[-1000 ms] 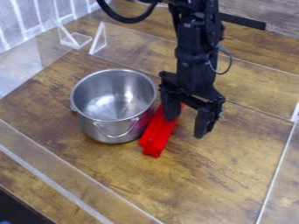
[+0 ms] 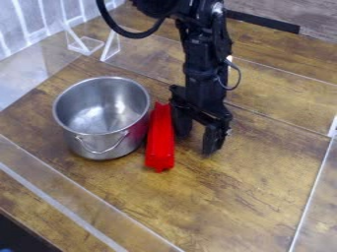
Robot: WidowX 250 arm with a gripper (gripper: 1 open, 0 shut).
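A steel pot (image 2: 99, 113) with a wire handle sits on the wooden table at the left. Just right of it lies a long red object (image 2: 161, 138), roughly front to back. My black gripper (image 2: 198, 133) is low over the table beside the red object's back part. Its dark fingers are apart, with nothing between them.
The wooden table (image 2: 237, 197) is clear in front and to the right. A small white stand (image 2: 86, 44) is at the back left, near the table's edge.
Since a second ago my gripper has moved left, and the pot and red object have shifted left, the red object now lying straighter. Over the last second the gripper has moved slightly left.
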